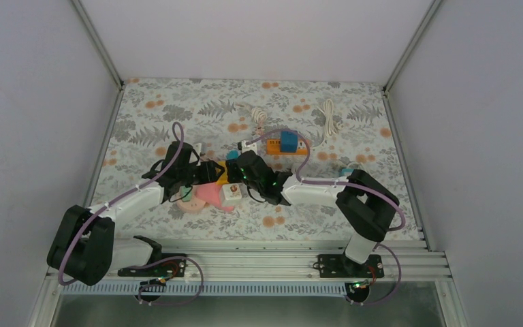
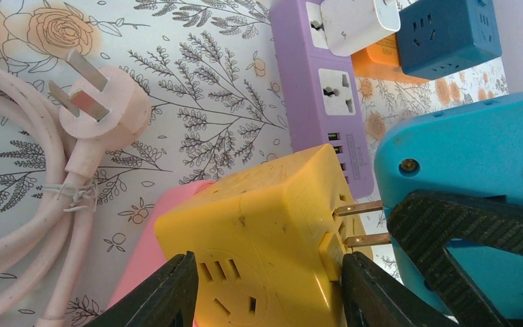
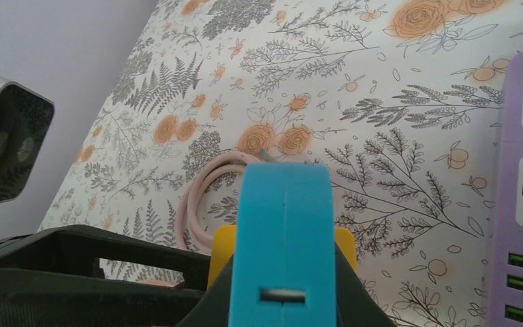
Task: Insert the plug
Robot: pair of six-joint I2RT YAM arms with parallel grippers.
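Observation:
A yellow multi-socket block point(image 2: 245, 211) is held in my left gripper, shut on it above a pink object. My right gripper is shut on a turquoise plug adapter point(image 2: 477, 150), whose two brass prongs point at the yellow block's side face, their tips at or in its slots; how deep cannot be seen, but much of the prongs still shows between the two. In the top view both grippers point(image 1: 214, 172) point(image 1: 235, 170) meet at the middle of the table.
Behind lie a purple power strip point(image 2: 293, 88), a white adapter point(image 2: 357, 20), an orange strip point(image 1: 272, 146) with a blue socket cube point(image 1: 288, 142). A pale pink plug with coiled cable point(image 2: 105, 112) lies beside the left gripper. The table's right part is fairly clear.

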